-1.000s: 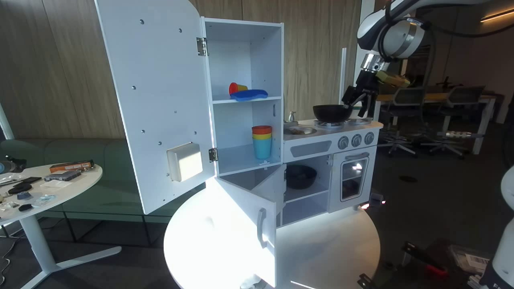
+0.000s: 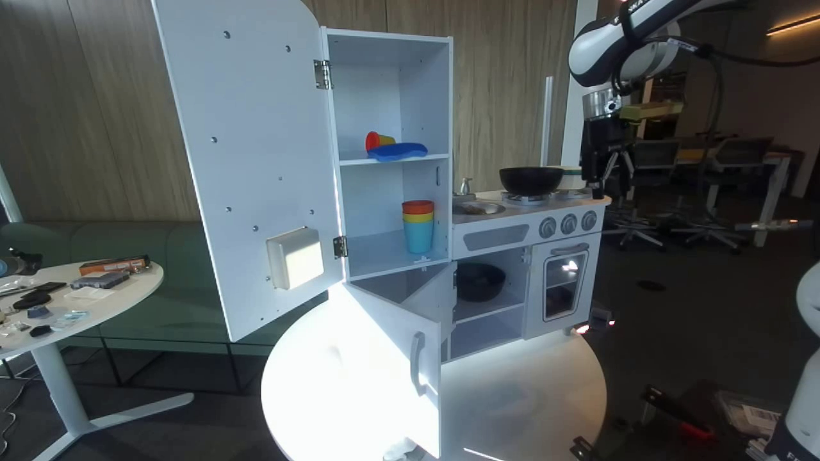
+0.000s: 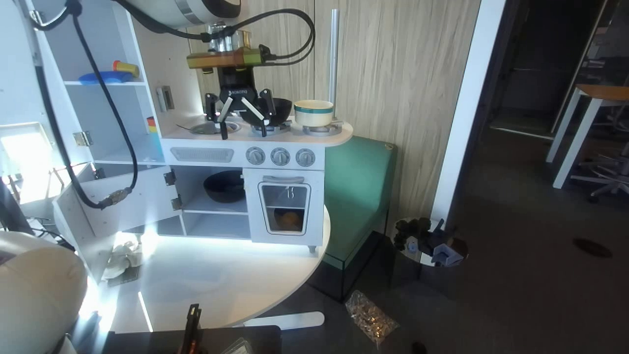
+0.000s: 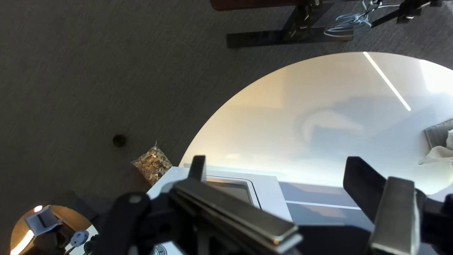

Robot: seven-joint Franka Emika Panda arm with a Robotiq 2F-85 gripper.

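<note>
My gripper (image 3: pixel 244 126) points down in front of the toy stove top, its fingers spread and nothing visible between them. Its two fingers stand far apart in the wrist view (image 4: pixel 276 170), with the table, toy kitchen and dark floor showing below. A black pan (image 2: pixel 531 180) rests on the left burner, partly behind the gripper in exterior view 2. On the right burner stands a cream pot (image 3: pixel 313 113) with a green band, which the pan partly hides in exterior view 1.
A dark bowl (image 2: pixel 480 282) sits in the open lower cupboard. Stacked cups (image 2: pixel 418 227) and a blue dish (image 2: pixel 397 151) occupy the tall cabinet's shelves. The cabinet's upper door (image 2: pixel 254 153) and lower door (image 2: pixel 392 361) hang open. The oven door (image 3: pixel 286 206) is closed.
The gripper has moved right, away from the pan in exterior view 1, and turned from a tilt to pointing straight down. The pot now shows more clearly; the pan appears unmoved.
</note>
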